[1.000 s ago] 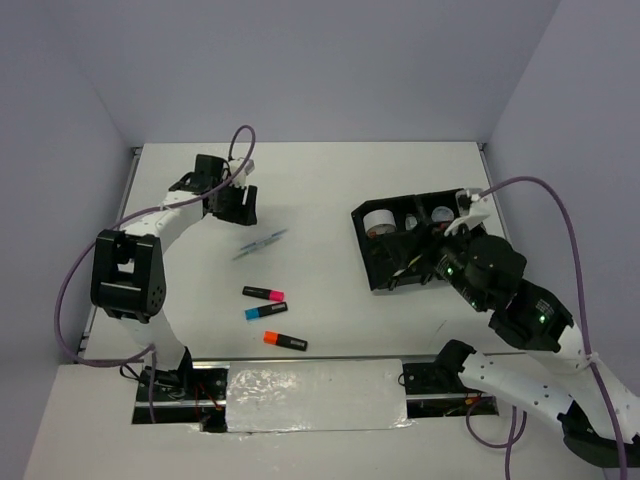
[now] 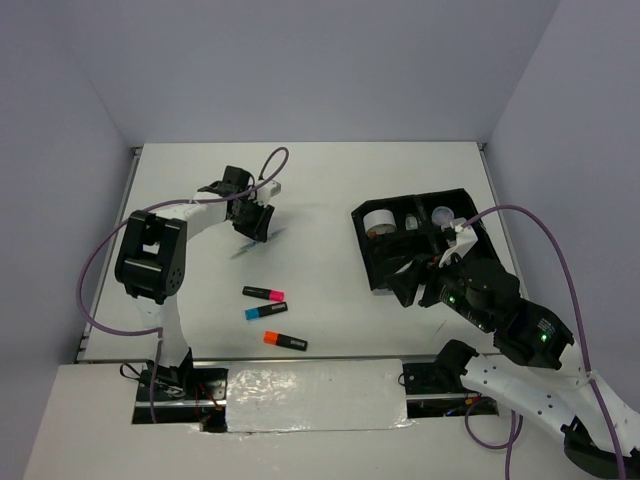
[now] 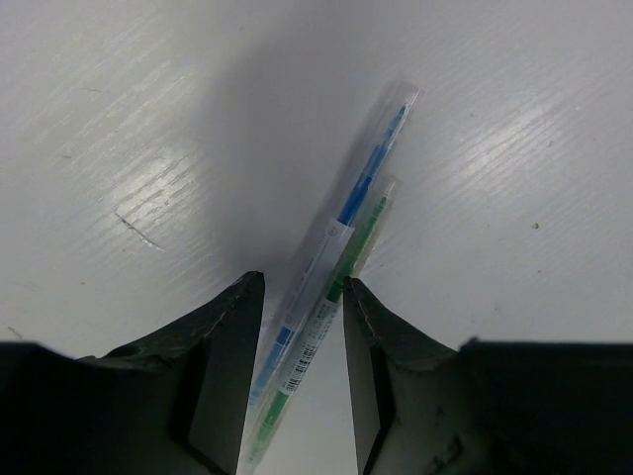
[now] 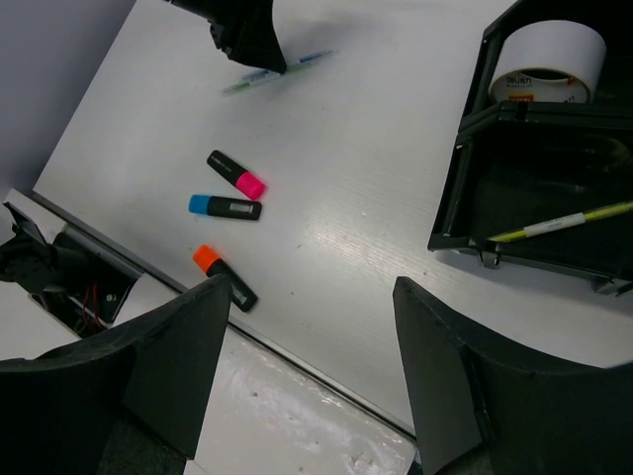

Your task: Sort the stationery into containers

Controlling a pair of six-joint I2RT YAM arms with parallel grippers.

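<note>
My left gripper stands part open low over two clear-wrapped pens, a blue one [image 3: 361, 181] and a green one [image 3: 361, 236], its fingertips either side of them. My right gripper is open and empty, beside the black compartmented organizer [image 4: 457, 188], which holds a tape roll [image 4: 549, 45] and a yellow pen [image 4: 554, 223]. Three highlighters lie on the table: pink [image 2: 263, 293], blue [image 2: 266, 311] and orange [image 2: 285, 341].
The middle of the white table [image 2: 320, 220] is clear. Walls border the left, back and right. The front edge lies just below the orange highlighter.
My left gripper has moved right and down onto the two pens. My right gripper has shifted toward the front, away from the organizer's interior.
</note>
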